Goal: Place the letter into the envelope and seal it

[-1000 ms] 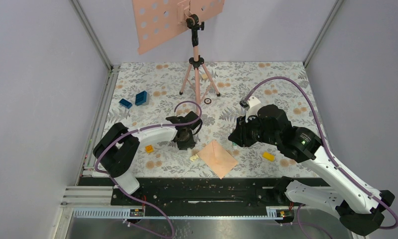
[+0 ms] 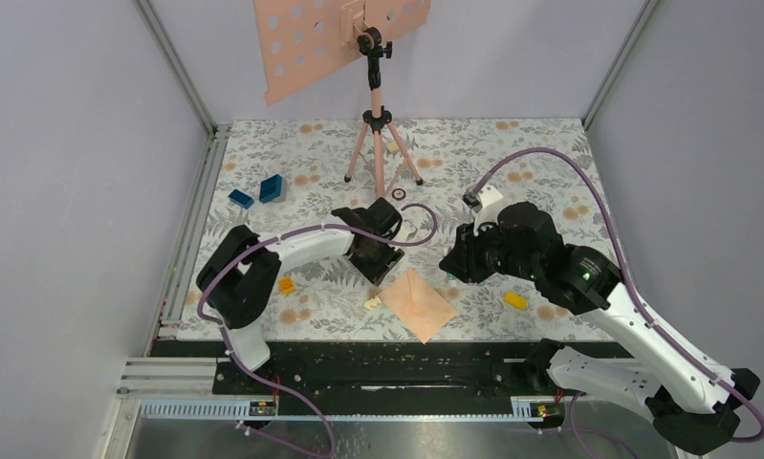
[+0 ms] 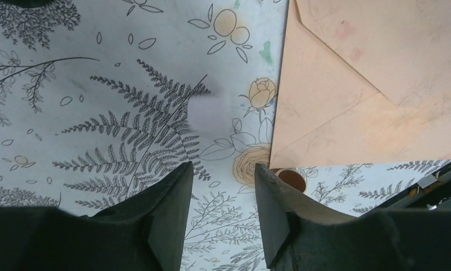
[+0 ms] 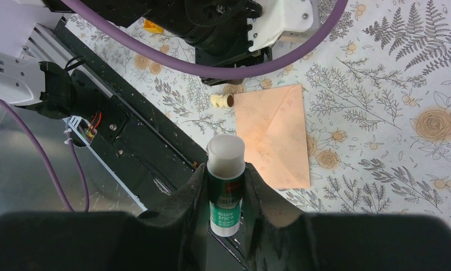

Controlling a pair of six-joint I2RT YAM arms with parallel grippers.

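Observation:
The peach envelope lies on the patterned mat near the front edge, its flap seam showing. In the left wrist view it fills the upper right, beside my open left gripper, whose fingers have nothing between them. My right gripper is shut on a glue stick with a white top, seen over the envelope in the right wrist view. No separate letter can be made out.
A small cream roll lies left of the envelope, a yellow block to its right and an orange block further left. Blue containers and a tripod stand behind. The front edge is close.
My left arm has shifted right, bringing the gripper closer to the envelope's left side in the top view. The right arm has barely moved.

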